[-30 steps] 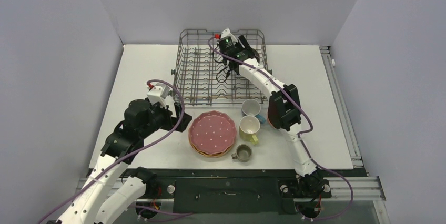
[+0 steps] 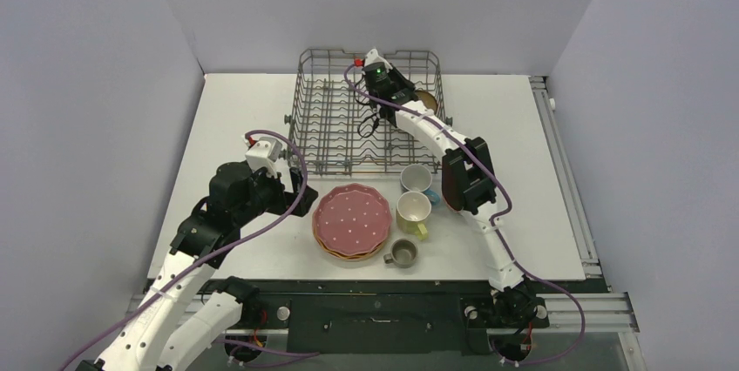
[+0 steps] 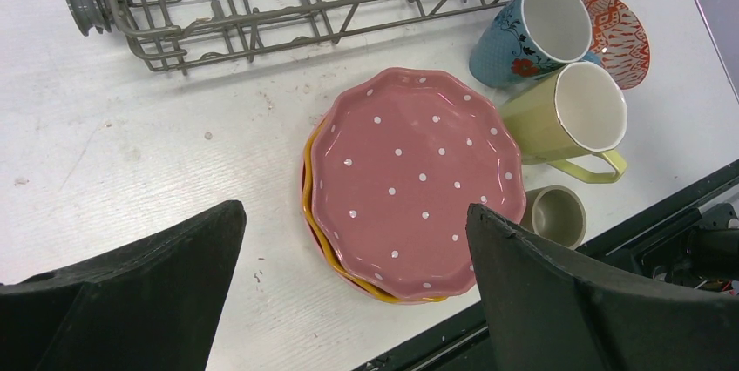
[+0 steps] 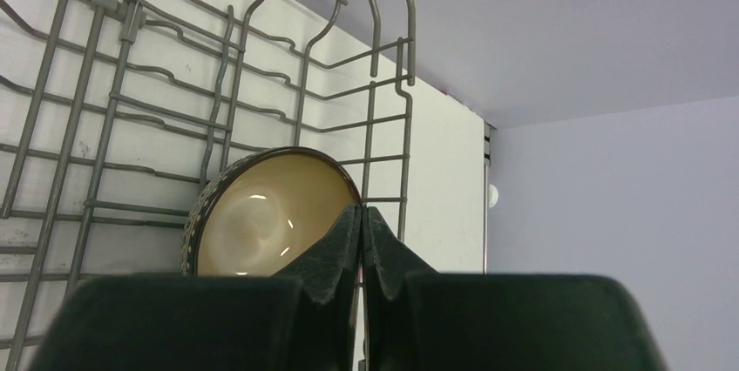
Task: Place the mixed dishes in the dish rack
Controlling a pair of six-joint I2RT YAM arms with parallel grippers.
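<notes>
The dark patterned bowl (image 4: pixel 261 214) rests in the dish rack (image 4: pixel 113 110) at the rack's right side, its tan inside facing up toward the right wrist camera. Over its edge, my right gripper is shut, fingertips together and nothing between them. In the top view the bowl (image 2: pixel 426 101) is partly covered by the right arm. My left gripper hangs open above the counter with a stack of plates (image 3: pixel 410 188), pink on top, in view below it. A blue mug (image 3: pixel 551 27), a yellow-green mug (image 3: pixel 575 118) and a small grey cup (image 3: pixel 556 216) stand beside the plates.
A red-patterned bowl (image 3: pixel 620 40) lies right of the blue mug, mostly under the right arm in the top view. Grey walls (image 2: pixel 366 5) enclose the back and sides. Bare counter (image 2: pixel 514 118) lies right of the rack.
A second ago the right gripper was open; now its fingers are shut and empty. As it closed, my right gripper missed the dark patterned bowl in the dish rack. The bowl has turned from showing its outside to showing its inside.
</notes>
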